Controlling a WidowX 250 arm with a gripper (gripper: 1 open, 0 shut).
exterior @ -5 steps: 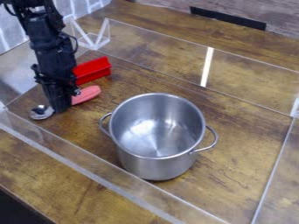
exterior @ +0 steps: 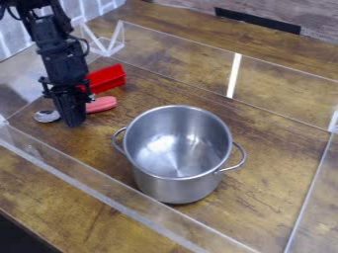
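The black arm comes in from the top left, its gripper (exterior: 71, 117) down at the tabletop over a utensil with a pink handle (exterior: 101, 104) and a round metal head (exterior: 46, 116). The fingertips hide the middle of the utensil, and whether anything is between them is unclear. A red block-like object (exterior: 109, 78) lies just behind the gripper. A large steel pot (exterior: 177, 172) with two side handles stands right of centre.
A clear low barrier (exterior: 232, 75) rings the wooden work area (exterior: 271, 128). Bare table lies behind and to the right of the pot.
The gripper and arm have shifted slightly, and the utensil's metal head sits a little higher in the view, its angle changed.
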